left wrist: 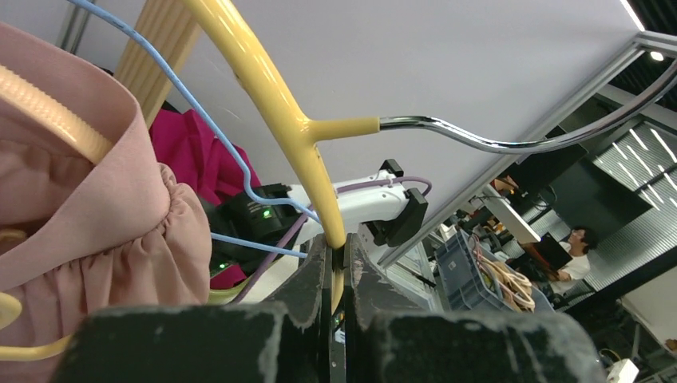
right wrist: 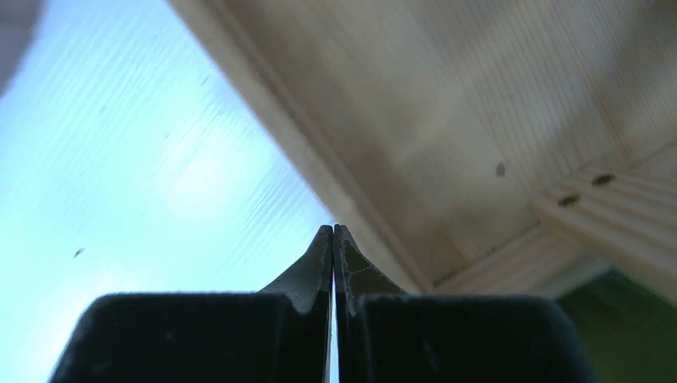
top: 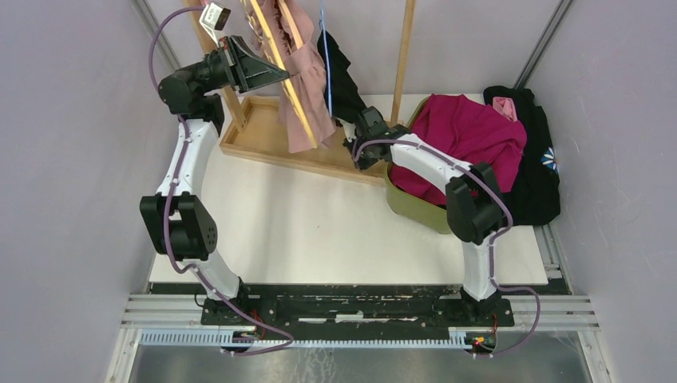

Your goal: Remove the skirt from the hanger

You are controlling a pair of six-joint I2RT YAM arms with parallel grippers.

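Note:
A pink skirt (top: 305, 96) with a gathered waistband hangs on a hanger at the top middle, also filling the left of the left wrist view (left wrist: 96, 223). My left gripper is shut on a yellow hanger (left wrist: 271, 88), upper left in the top view. A blue hanger (top: 327, 64) and a black garment (top: 342, 76) hang just right of the skirt. My right gripper (top: 351, 148) is low by the wooden base (top: 263, 152), below the black garment; in the right wrist view it is shut (right wrist: 333, 235), nothing between its fingers.
A green bin (top: 415, 209) holding magenta cloth (top: 471, 144) stands right of the base, with black clothing (top: 527, 191) beside it. A wooden post (top: 403, 48) rises behind. The front middle of the white table is clear.

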